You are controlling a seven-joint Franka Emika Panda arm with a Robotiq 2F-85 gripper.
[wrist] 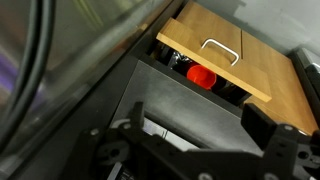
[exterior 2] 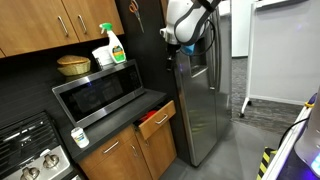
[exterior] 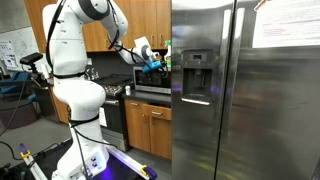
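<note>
A wooden drawer (exterior 2: 155,122) under the counter stands pulled out. Inside it, a round red thing (wrist: 201,76) shows beside some small dark and shiny items. My gripper is open above the dark countertop (wrist: 165,92), its black fingers (wrist: 131,127) wide apart and nothing between them. In the wrist view the drawer lies beyond the fingertips, with its metal handle (wrist: 220,47) on the front. Seen from outside, the arm (exterior 2: 190,35) reaches in high over the counter, close to the fridge.
A microwave (exterior 2: 103,98) stands on the counter, with a spray bottle (exterior 2: 115,45) and a basket (exterior 2: 73,66) on top. The tall steel fridge (exterior: 205,100) borders the counter. A white cup (exterior 2: 79,136) sits near the stove (exterior 2: 30,170).
</note>
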